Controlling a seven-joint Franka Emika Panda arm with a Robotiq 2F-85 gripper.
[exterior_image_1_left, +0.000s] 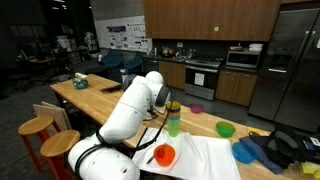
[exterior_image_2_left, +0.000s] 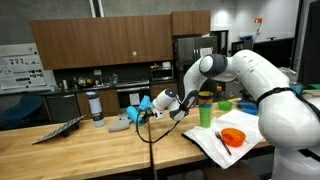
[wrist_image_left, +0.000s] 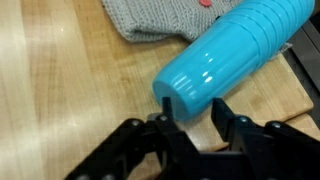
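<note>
A blue ribbed cylinder lies on the wooden table in the wrist view, running from the middle to the upper right. My gripper is at its near end, dark fingers apart with the blue end showing between their tips. Whether the pads touch it is unclear. In exterior view 2 the blue cylinder is at the far part of the table, partly covered by my gripper. The arm hides the fingertips in exterior view 1.
A grey cloth lies beside the cylinder. Nearer the arm's base are a green cup, an orange bowl and a white cloth. A metal canister stands to the left. The table's left front is bare.
</note>
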